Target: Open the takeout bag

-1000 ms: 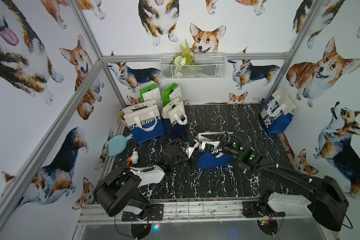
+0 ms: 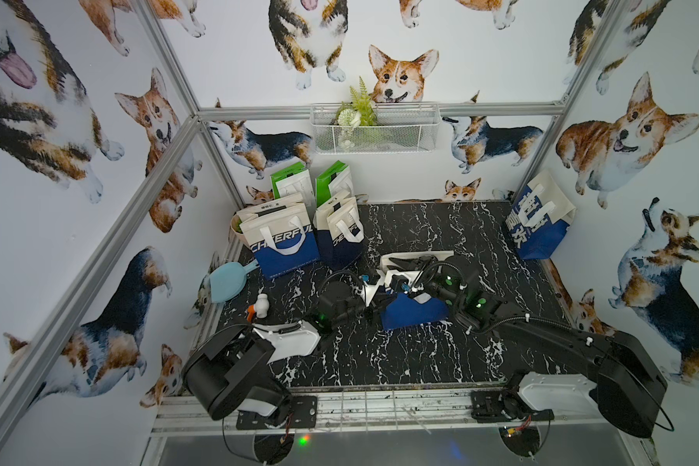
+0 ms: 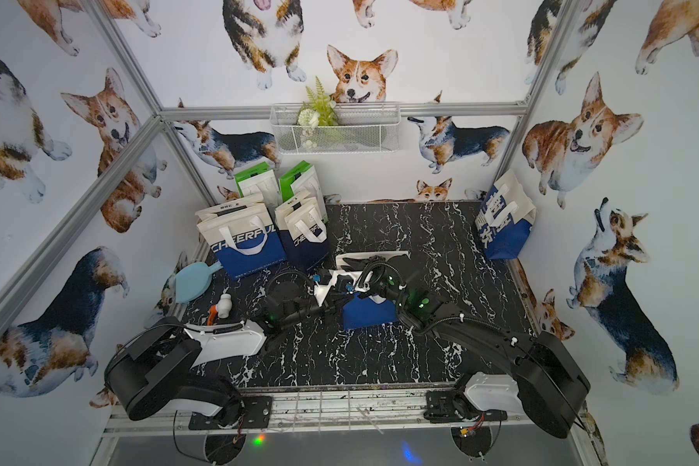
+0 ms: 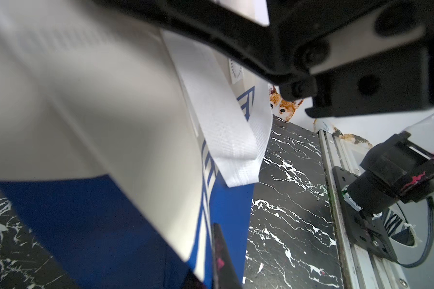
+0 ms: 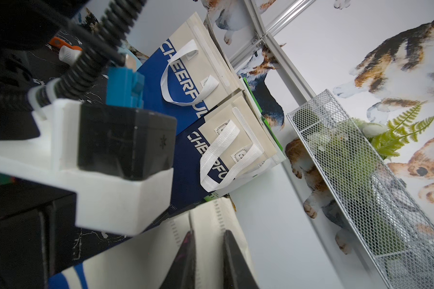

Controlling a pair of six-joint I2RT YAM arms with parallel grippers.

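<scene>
The takeout bag [image 2: 415, 312], cream above and blue below, stands mid-table, partly covered by both arms. In the left wrist view its side panel and white strap handle [image 4: 226, 130] fill much of the picture. My left gripper is low at the bag's side, its dark fingers [image 4: 222, 262] shut with the bag's thin edge running between them; the tips are partly hidden. In the right wrist view my right gripper is part open, fingers spread around the bag's cream top rim [image 5: 208, 216], with a gap between them.
Several other bags stand at the back left, including a CHEERFUL bag [image 2: 283, 240]. Another blue-white bag [image 2: 539, 217] is at the right wall. A light-blue paddle [image 2: 229, 281] and a white-orange toy [image 2: 260, 306] lie left. The back middle table is clear.
My right arm has shifted slightly toward the back over the bag's top. The bag's visible rim has risen a little in view. The left arm looks unchanged.
</scene>
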